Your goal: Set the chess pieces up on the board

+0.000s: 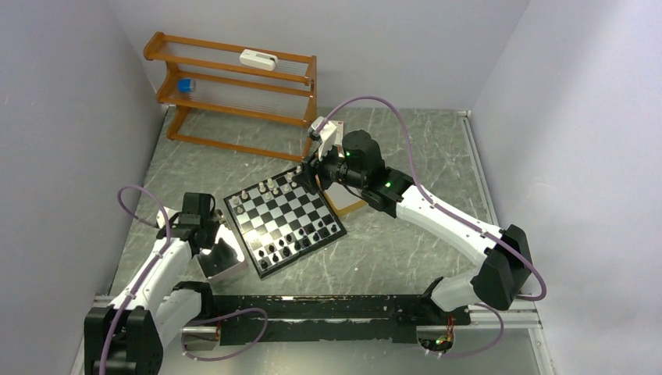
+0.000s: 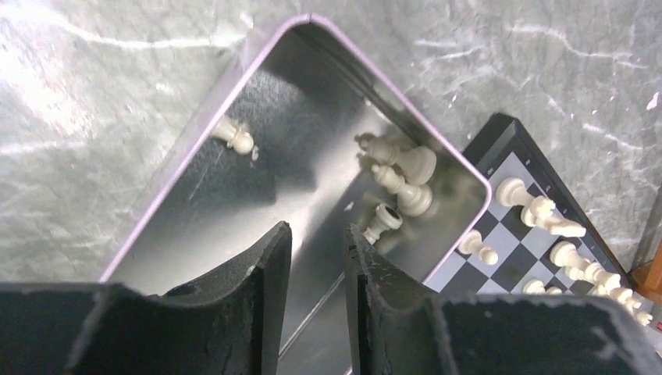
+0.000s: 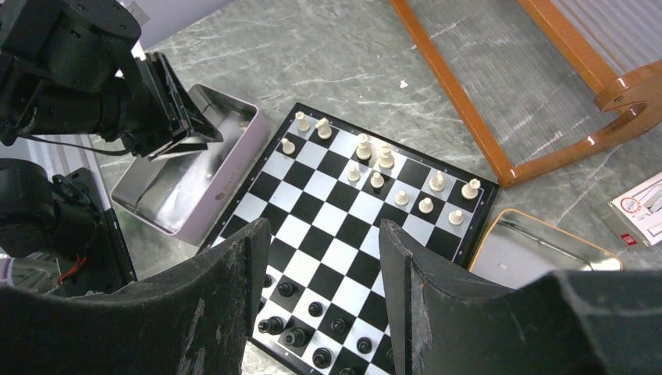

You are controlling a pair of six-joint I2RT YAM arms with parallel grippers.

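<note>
The chessboard (image 1: 281, 221) holds white pieces along its back side and black pieces along its front side. My left gripper hangs over a lilac bin (image 2: 479, 203), its fingers part open with nothing seen between them but the bin floor. Several white pieces lie in the bin, among them a lone piece (image 2: 239, 139) at its left and a larger one (image 2: 412, 201) at its right. My right gripper is above the board's right back part, fingers apart, with the board and several black pieces seen between them.
A wooden rack (image 1: 230, 109) stands at the back. A tray (image 3: 531, 254) and a white box (image 3: 638, 208) are right of the board. The bare table on the far right is clear.
</note>
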